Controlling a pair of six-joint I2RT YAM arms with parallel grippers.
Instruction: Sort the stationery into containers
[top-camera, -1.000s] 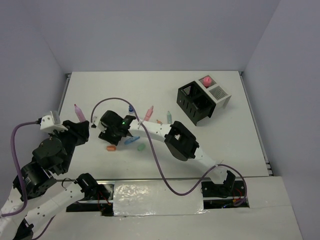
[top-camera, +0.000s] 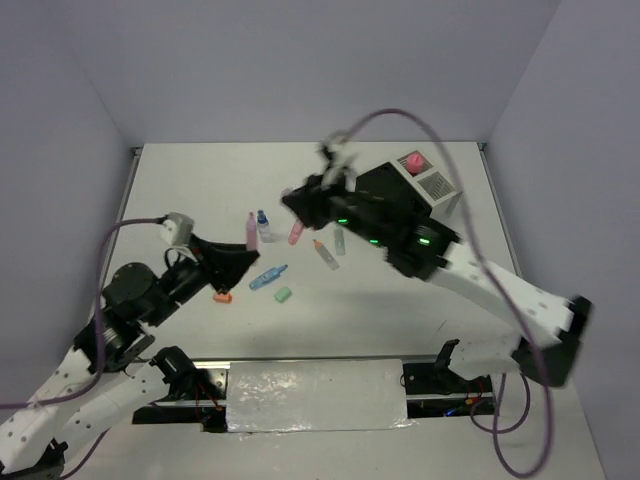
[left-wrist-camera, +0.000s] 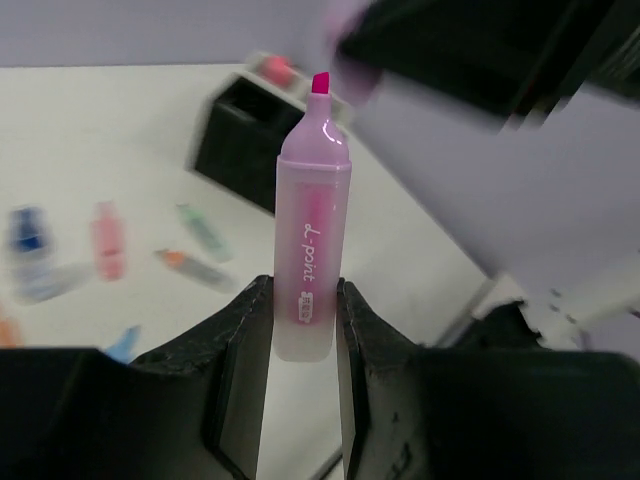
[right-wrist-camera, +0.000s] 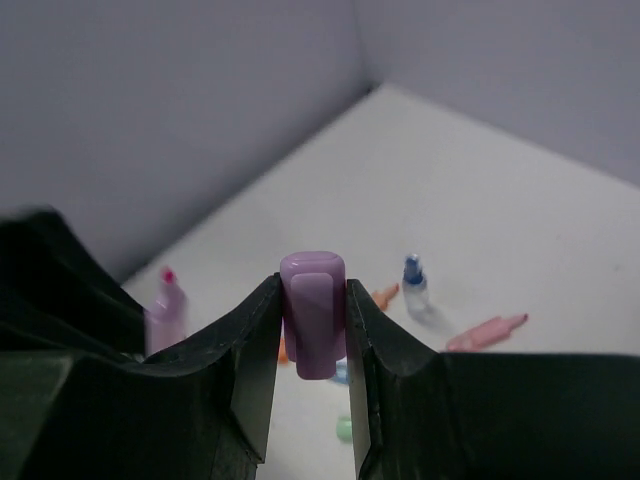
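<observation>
Upright in my left gripper is a pink-purple highlighter (left-wrist-camera: 312, 225), its bare pink nib pointing up. The left fingers (left-wrist-camera: 245, 330) are shut on its lower body. My right gripper is shut on a small pink-purple piece (right-wrist-camera: 314, 312) that looks like the highlighter's cap. In the top view the right gripper, blurred, hangs up and right of the highlighter, apart from it. The organiser's black part (top-camera: 378, 184) is partly hidden by the right arm. A pink item (top-camera: 414, 162) sits in its white part (top-camera: 440, 186).
Mid-table lie a pink marker (top-camera: 296, 233), an orange-tipped one (top-camera: 325, 255), a green-tipped one (top-camera: 339, 241), a blue one (top-camera: 268, 277), a green piece (top-camera: 283, 295) and an orange piece (top-camera: 222, 297). A blue-topped bottle (top-camera: 264, 226) stands among them. The right front is clear.
My left gripper has carried the highlighter rightward to mid-table. My right arm has swung up and right from the left-middle, now crossing in front of the organiser.
</observation>
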